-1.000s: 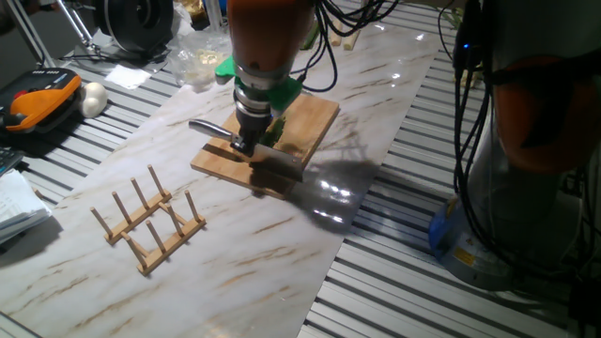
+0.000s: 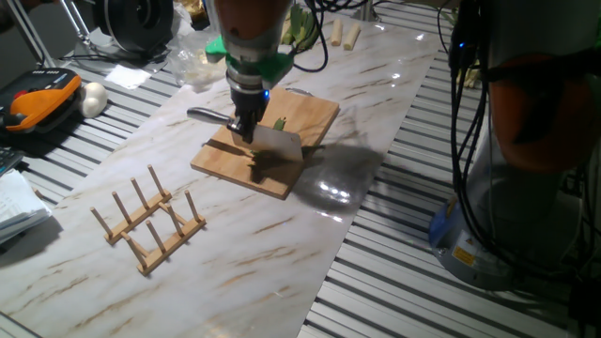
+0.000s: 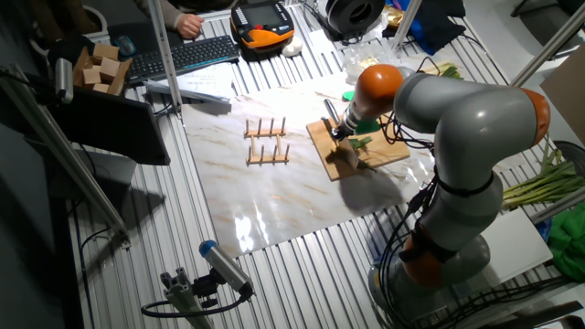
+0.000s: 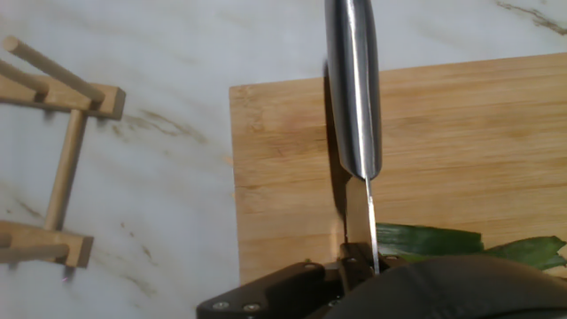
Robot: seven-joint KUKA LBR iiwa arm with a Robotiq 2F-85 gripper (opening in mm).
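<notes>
A kitchen knife with a steel handle (image 4: pixel 354 89) and a broad blade (image 2: pixel 274 143) is held over the board. My gripper is shut on the blade close to the handle, and its lower part hides most of the blade in the wrist view. Under it lies the wooden cutting board (image 2: pixel 221 167). Cut green leaves (image 4: pixel 430 239) rest on the board beside the blade. More green (image 2: pixel 280 123) shows behind the blade in exterior view 1. Whether the edge touches the board cannot be told.
A wooden peg rack (image 2: pixel 155 225) stands on the marble-patterned sheet, left of the board, with clear room between. Behind the board are a plastic bag (image 2: pixel 192 61) and pale stalks (image 2: pixel 351 38). An orange-and-black device (image 2: pixel 42 101) sits at the far left.
Gripper and knife have shifted slightly left and up in exterior view 1. More of the blade's flat side shows now. Dark green pieces still show behind the blade. The rack and board have stayed put.
</notes>
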